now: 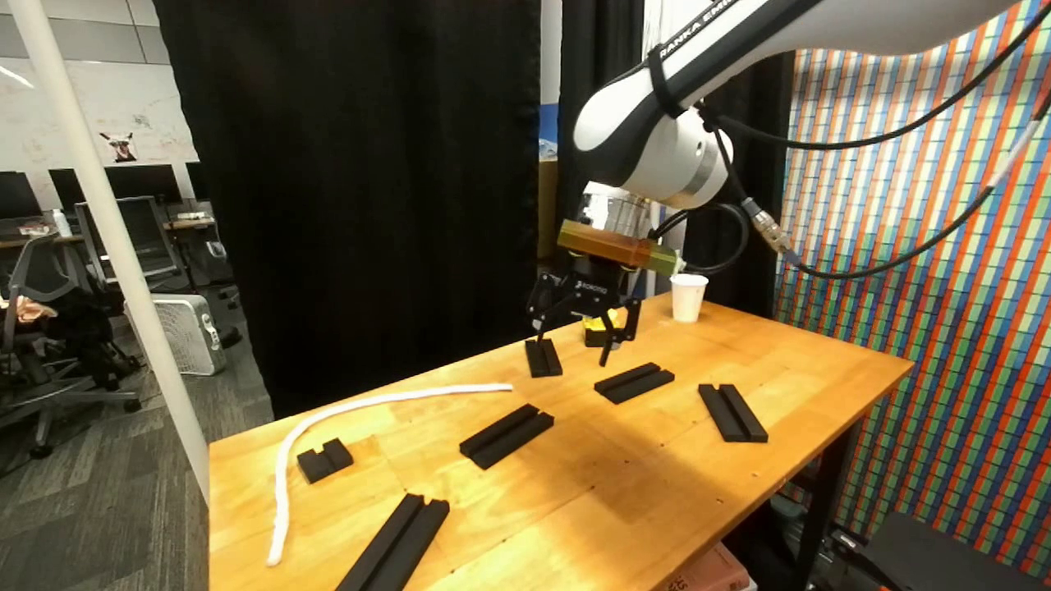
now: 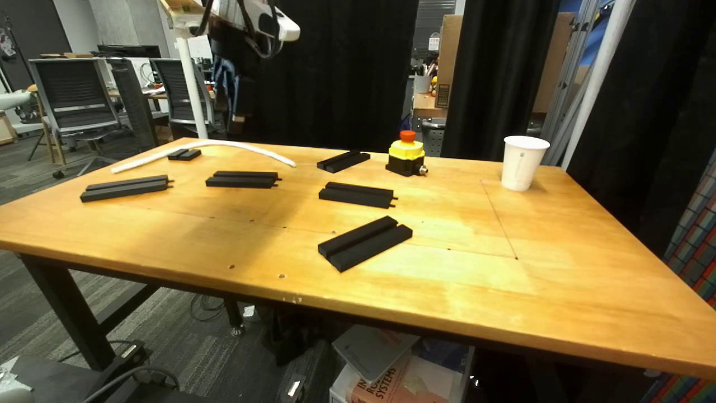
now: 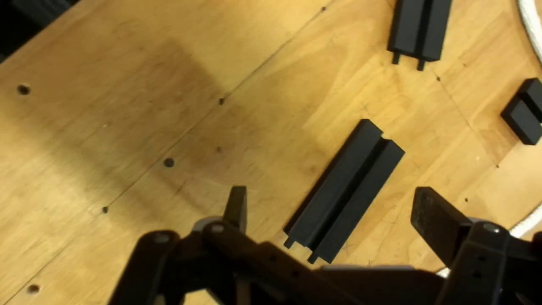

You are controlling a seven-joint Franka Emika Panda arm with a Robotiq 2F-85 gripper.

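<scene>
My gripper [image 1: 573,340] hangs high over the table, tilted, its fingers spread apart with nothing between them. In the wrist view a grooved black block [image 3: 345,190] lies on the table below, between the fingers in the picture; two small pins stick out of one end. Another grooved block [image 3: 419,28] and a short black block [image 3: 523,112] show farther off. From exterior view 1, several black blocks lie across the table, among them a middle one [image 1: 507,435], one nearer the right edge [image 1: 733,413] and the short one [image 1: 325,460]. A white cord [image 1: 394,397] curves along the far left.
A yellow emergency button with a red top [image 2: 406,154] stands near the back edge. To its right is a white paper cup [image 2: 523,163]. The wooden table [image 2: 550,268] has bare room at the front right. A black curtain hangs behind it.
</scene>
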